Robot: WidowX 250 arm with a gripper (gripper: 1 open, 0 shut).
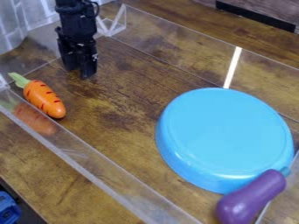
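Note:
My gripper (77, 59) is low over the wooden floor at the upper left, dark and small in the view; whether it is open or shut is unclear. An orange toy carrot (42, 96) with a green top lies at the left, below and left of the gripper and apart from it. A blue round pan or plate (222, 131), bottom up or flat, lies at the right, with a purple toy eggplant (247, 199) at its lower edge.
Clear plastic walls (105, 166) border the area at left and front. A blue object (6, 208) sits outside at the lower left. The middle of the wooden surface (128, 105) is clear.

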